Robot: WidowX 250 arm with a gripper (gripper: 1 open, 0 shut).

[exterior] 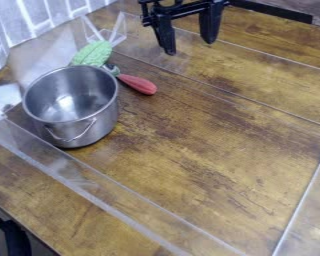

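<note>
My black gripper [188, 40] hangs at the top centre of the camera view with its two fingers apart and nothing visible between them. Down and to the left of it lie a green leafy vegetable toy [93, 56] and a red elongated object [137, 84], partly behind a steel pot [71, 115] with a handle, which stands on the left of the wooden table.
Clear plastic strips run along the table's left, front and right. A white object [4, 98] sits at the far left edge beside the pot. The middle and right of the table are free.
</note>
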